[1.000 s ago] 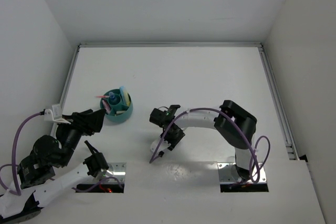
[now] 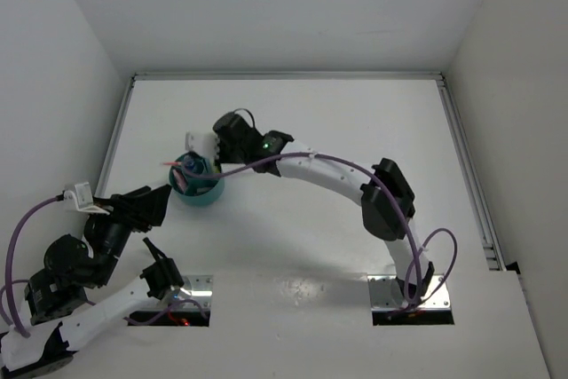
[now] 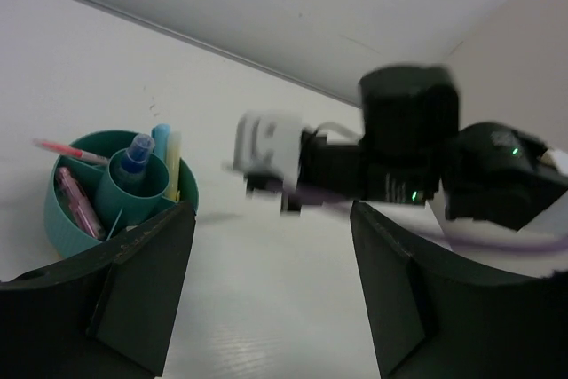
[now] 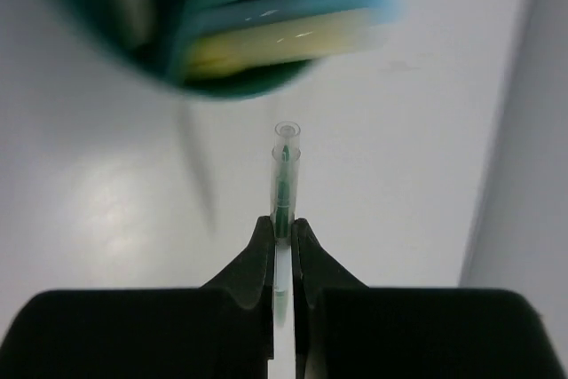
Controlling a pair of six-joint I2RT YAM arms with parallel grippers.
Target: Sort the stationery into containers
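Between the fingertips of my right gripper, shut, is a slim clear pen [image 4: 283,188] with a green core. It points toward the round teal container [image 4: 244,90], apart from its rim in the right wrist view. In the left wrist view the container [image 3: 67,234] stands upright, divided into compartments. It holds a blue-capped bottle [image 3: 136,155] in the central cup, a pink pen [image 3: 69,150] leaning over the rim, a pink item [image 3: 80,205], and a blue item [image 3: 161,138] beside a yellow one [image 3: 174,162]. My left gripper is open and empty, near the container.
The white table [image 2: 337,122] is clear apart from the container and arms. A metal rail [image 2: 284,75] runs along its back, with walls beyond. In the top view my right arm [image 2: 324,170] reaches over the middle and partly covers the container.
My right arm has swung from the table's front middle, back and left to the container's right side. My left arm has shifted a little to the left, and the container has stayed in place.
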